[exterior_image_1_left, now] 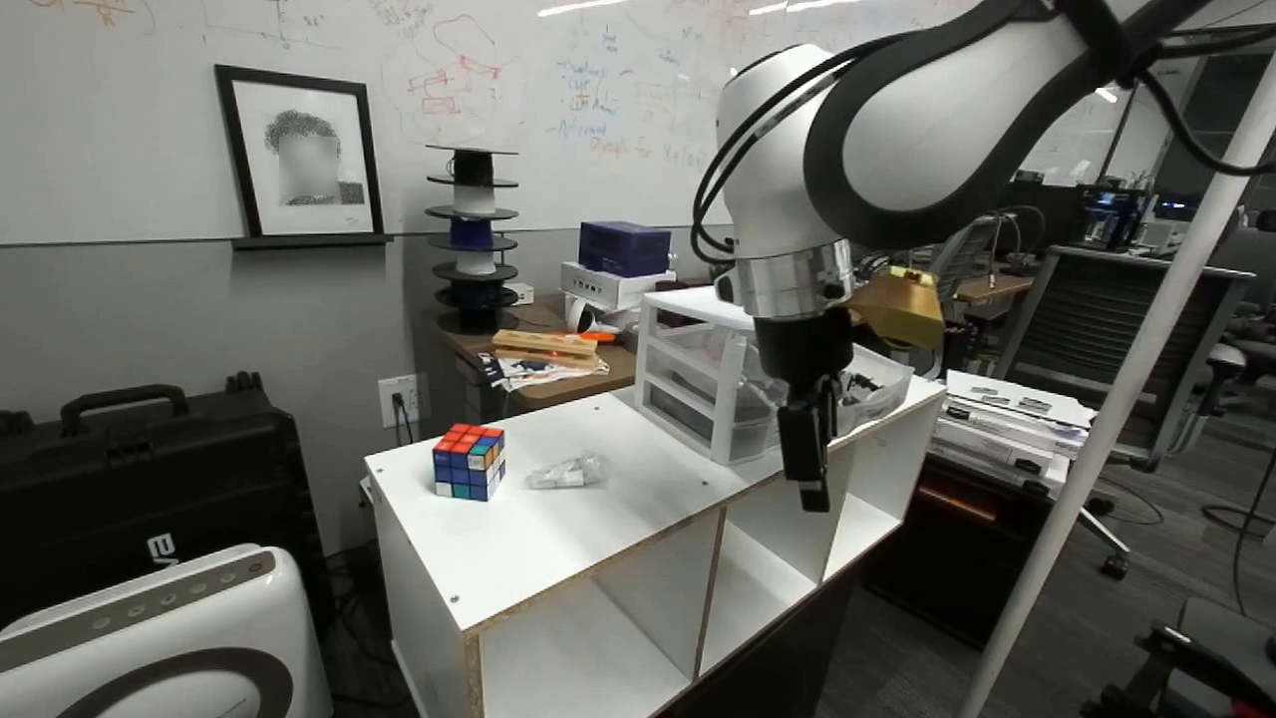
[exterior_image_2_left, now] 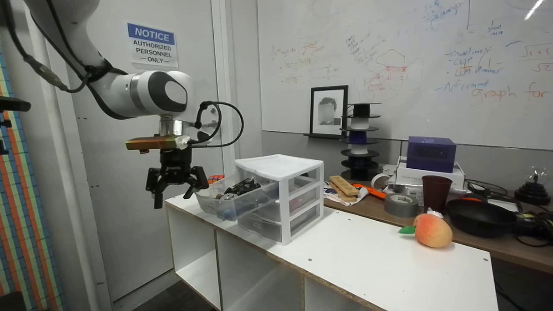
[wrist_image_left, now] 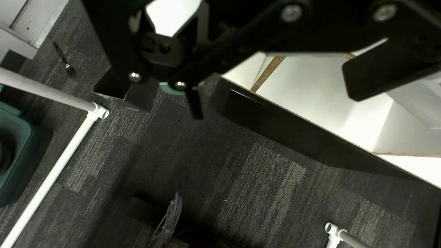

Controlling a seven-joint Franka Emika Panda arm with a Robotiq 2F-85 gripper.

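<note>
My gripper (exterior_image_2_left: 177,196) hangs open, pointing down, with its fingers spread wide and nothing between them. In exterior view 1 the gripper (exterior_image_1_left: 813,493) appears edge-on, in front of the shelf's front edge and hiding part of the drawer unit (exterior_image_1_left: 724,395). From the wrist, the floor and the open side of the white shelf (wrist_image_left: 330,103) show below its fingers (wrist_image_left: 362,78). The top drawer (exterior_image_2_left: 238,202) of the clear unit is pulled out and holds dark small parts. On the shelf top sit a Rubik's cube (exterior_image_1_left: 469,462) and a crumpled clear packet (exterior_image_1_left: 569,471).
An orange-pink toy peach (exterior_image_2_left: 433,231) lies on the right part of the white top in exterior view 2. A brown desk (exterior_image_2_left: 381,206) behind carries a dark pan (exterior_image_2_left: 481,217), tape and boxes. A white pole (exterior_image_1_left: 1124,395) stands at the right in exterior view 1.
</note>
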